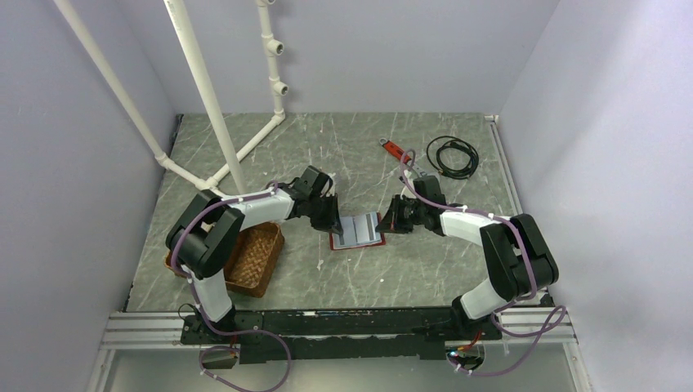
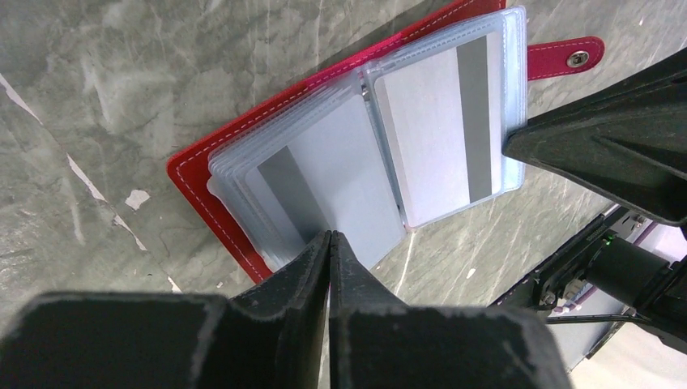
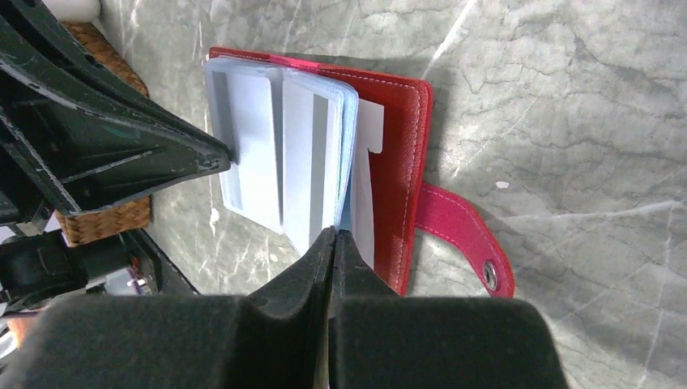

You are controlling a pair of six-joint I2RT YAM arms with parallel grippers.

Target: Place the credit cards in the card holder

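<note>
The red card holder [image 1: 356, 247] lies open on the table between both grippers. Its clear sleeves fan to two sides, and white cards with a grey stripe show through them: one in the left stack [image 2: 328, 166], another in the right stack [image 2: 433, 130]. My left gripper is shut at the near edge of the left stack; nothing shows clearly between its fingers. At the opposite side, my right gripper is shut with its tips against the raised sleeve edges [image 3: 348, 146]. Whether a sleeve is pinched there is hidden.
A strap with a metal snap [image 3: 490, 275] sticks out from the holder. A woven basket [image 1: 260, 265] stands at the left. Behind lie a red-handled tool [image 1: 394, 149] and a coiled black cable [image 1: 456, 158]. The table in front of the holder is clear.
</note>
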